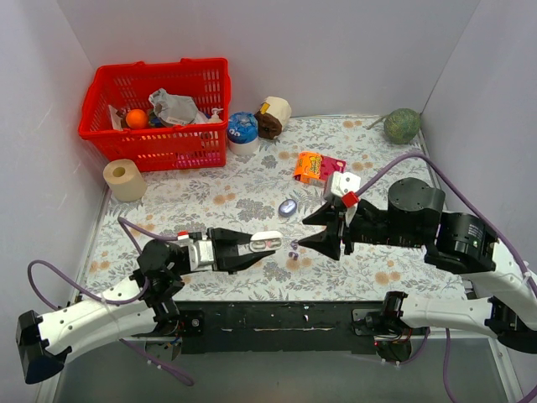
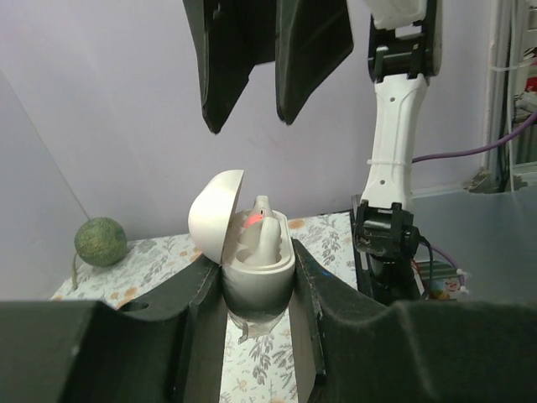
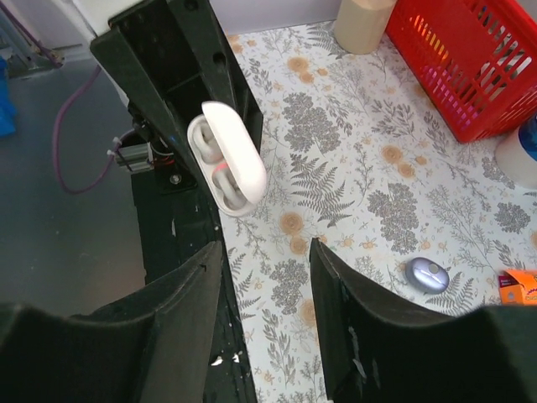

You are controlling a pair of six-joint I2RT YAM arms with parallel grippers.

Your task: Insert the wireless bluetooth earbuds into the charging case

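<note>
My left gripper (image 1: 254,243) is shut on the white charging case (image 1: 267,239), holding it above the table with its lid up. Inside the case, the right wrist view shows one white earbud (image 3: 225,181) beside a pink-red patch and a second white earbud (image 3: 205,141) at the other end. From the left wrist view, a white earbud stem (image 2: 268,239) stands up out of the case; how deep the earbuds sit is hard to tell. My right gripper faces the case from the right, open and apart from it, with empty space between its fingers.
A grey oval object (image 1: 288,207) and an orange packet (image 1: 309,167) lie on the flowered cloth. The red basket (image 1: 155,75), paper roll (image 1: 124,180) and blue-lidded jar (image 1: 243,134) stand at the back left. A green melon (image 1: 403,126) is far right.
</note>
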